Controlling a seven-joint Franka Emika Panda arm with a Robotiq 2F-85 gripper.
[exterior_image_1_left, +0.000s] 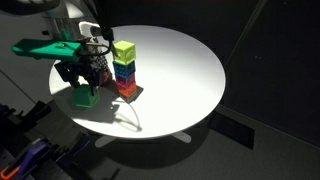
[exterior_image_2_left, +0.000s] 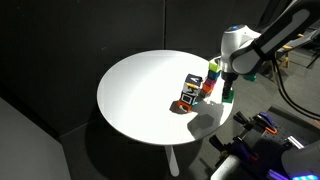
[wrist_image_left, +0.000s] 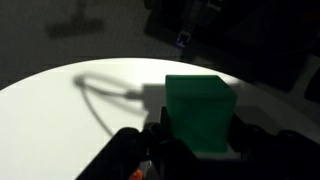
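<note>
A green block is pinched in my gripper, and its top face fills the middle of the wrist view. In exterior view 1 the same green block hangs low near the left edge of the white table, with the gripper shut on it from above. Whether it touches the table I cannot tell. To its right stands an upright stack of blocks: a yellow-green block on top, a blue, a magenta and a red-orange one below and a grey block at the bottom.
The round white table is clear to the right of the stack. A dark patterned box stands near the stack. The table's rim runs close to the held block.
</note>
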